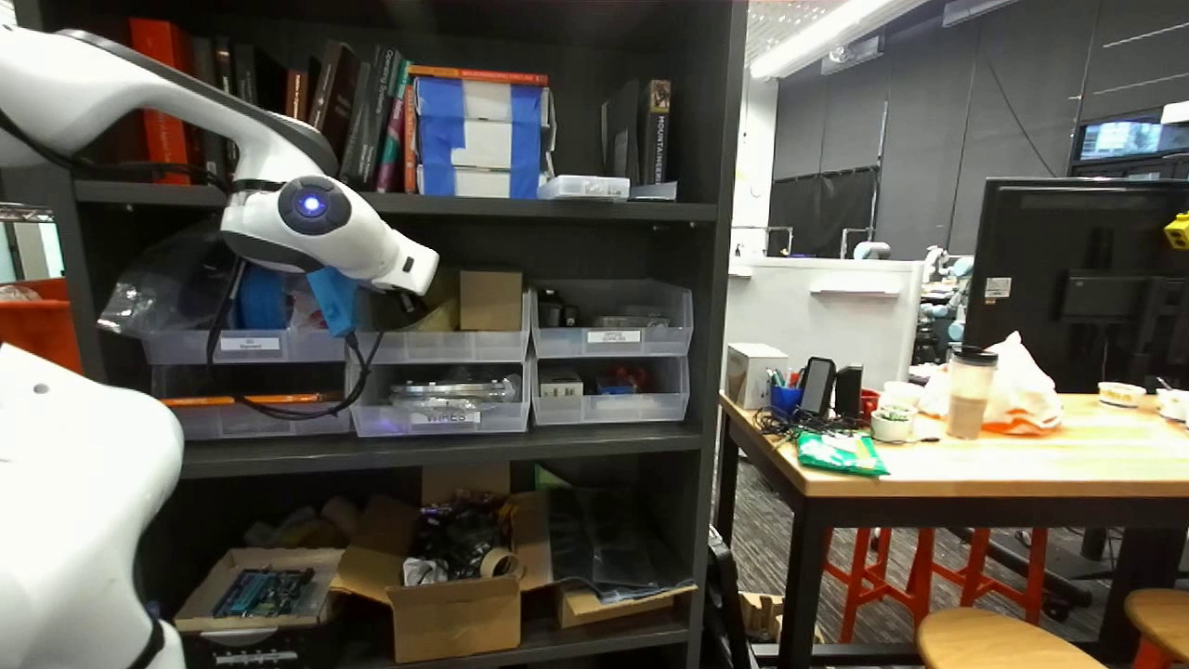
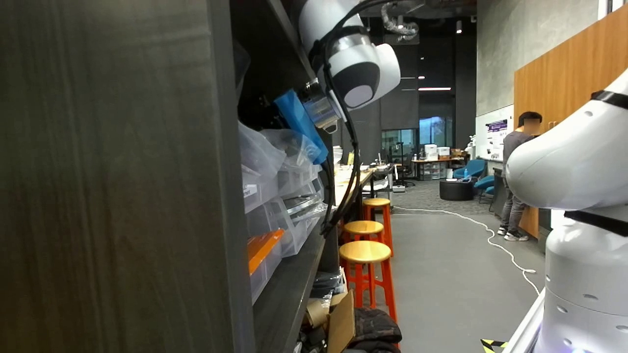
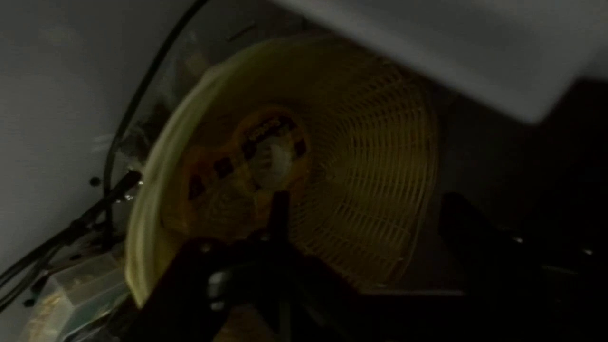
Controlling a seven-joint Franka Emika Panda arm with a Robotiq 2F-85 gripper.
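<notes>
In the wrist view my gripper shows as a dark shape, its two fingers apart. Between them I make out only the background, though the picture is very dim. Beyond the fingers is a yellow woven basket (image 3: 379, 148), seen into its open mouth. Inside it lies an orange package (image 3: 208, 156) with black marks and a pale round middle. From exterior view 1, the arm's white hand (image 1: 385, 256) reaches to the middle shelf, over the clear bins; the fingertips there are hard to make out. Shelf wall and arm hide them in exterior view 2.
Clear bins (image 1: 440, 418) line the middle shelf. A brown box (image 1: 490, 301) stands just right of the hand. The upper shelf board (image 1: 468, 205) runs close behind and above. A black cable (image 1: 362, 373) hangs from the hand. Floor space (image 2: 441, 276) beside the shelf is open.
</notes>
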